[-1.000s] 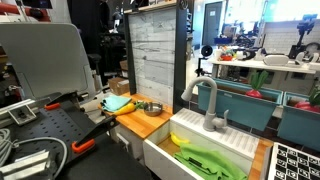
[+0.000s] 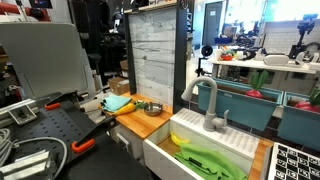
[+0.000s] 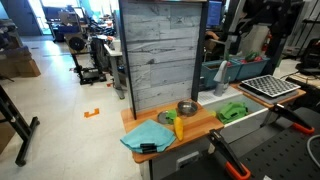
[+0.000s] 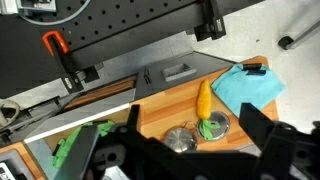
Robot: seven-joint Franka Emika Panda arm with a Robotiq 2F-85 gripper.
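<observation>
In the wrist view my gripper stands open above the wooden counter (image 4: 160, 105), nothing between its fingers. Below it are a metal bowl (image 4: 180, 138), a yellow object (image 4: 204, 100), a small green object (image 4: 208, 130) and a round metal dish (image 4: 221, 121). A light blue cloth (image 4: 243, 90) lies at the counter's end, with a small black item on its edge. The green cloth (image 2: 212, 160) lies in the white sink (image 2: 158, 160), beside a yellow piece (image 2: 180, 139). In exterior view 2 the dark arm (image 3: 268, 38) hangs above the sink side, well above the counter.
A grey faucet (image 2: 209, 98) rises behind the sink. A white panelled wall (image 3: 160, 65) backs the counter. The black drying rack (image 3: 270, 88) stands beside the sink. Below the counter is a drawer (image 4: 175, 73); the black robot table (image 4: 150, 25) faces it.
</observation>
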